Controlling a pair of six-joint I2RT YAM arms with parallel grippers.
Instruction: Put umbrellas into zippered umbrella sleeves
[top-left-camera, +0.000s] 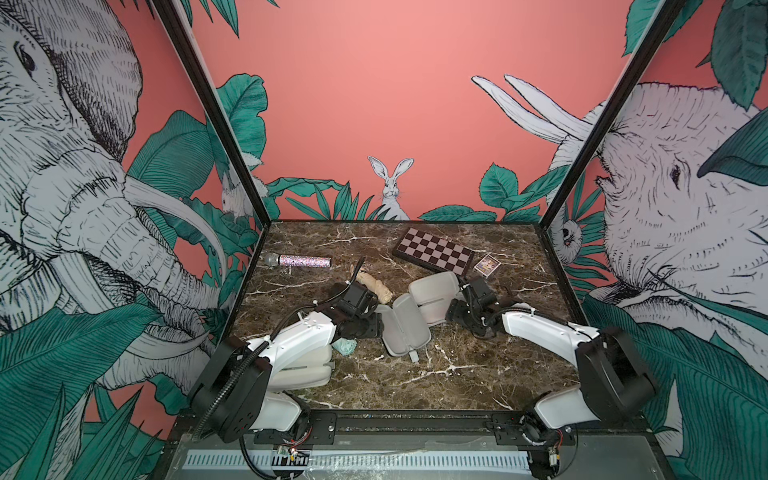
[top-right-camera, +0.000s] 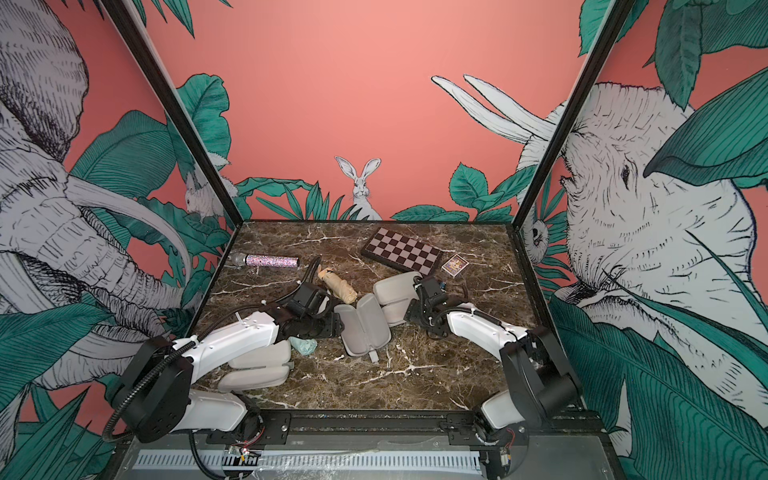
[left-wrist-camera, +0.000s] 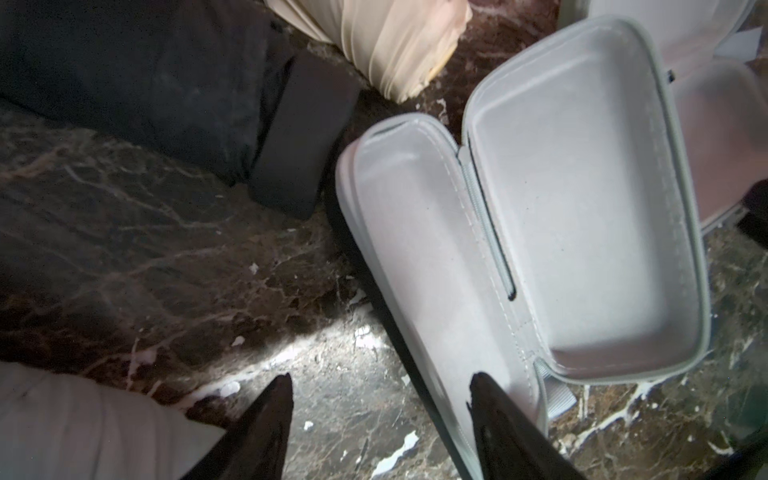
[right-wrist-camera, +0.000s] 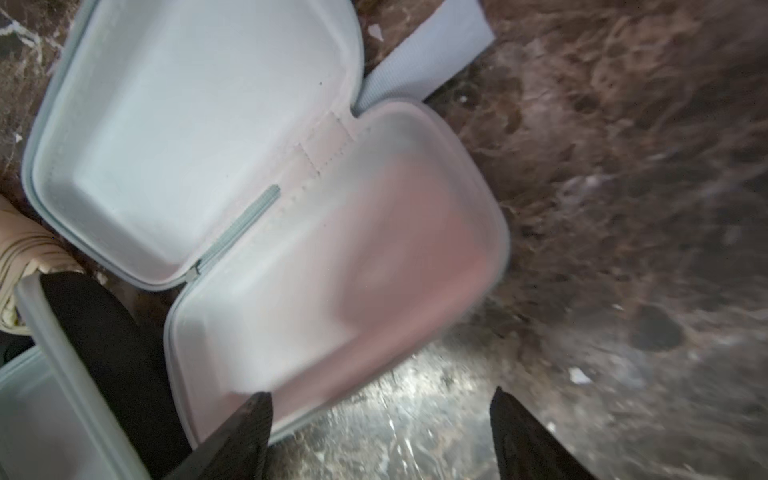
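A middle grey sleeve (top-left-camera: 405, 325) lies spread open and empty. My left gripper stands open at its left side, one finger over the rim of its narrow half. Behind it a second empty sleeve (right-wrist-camera: 336, 264) is opened flat; at its right edge my right gripper is open, nothing between its fingers. A beige umbrella (top-right-camera: 337, 285) lies left of the second sleeve. In the left wrist view a black umbrella (left-wrist-camera: 160, 88) lies at upper left, and pale ribbed fabric (left-wrist-camera: 88, 432), perhaps another umbrella, at lower left.
A third open sleeve (top-right-camera: 254, 376) lies at front left, with a pale teal bundle (top-right-camera: 303, 345) beside it. At the back are a glittery microphone (top-left-camera: 304, 261), a checkered board (top-left-camera: 433, 250) and a card pack (top-left-camera: 487, 265). The front right table is clear.
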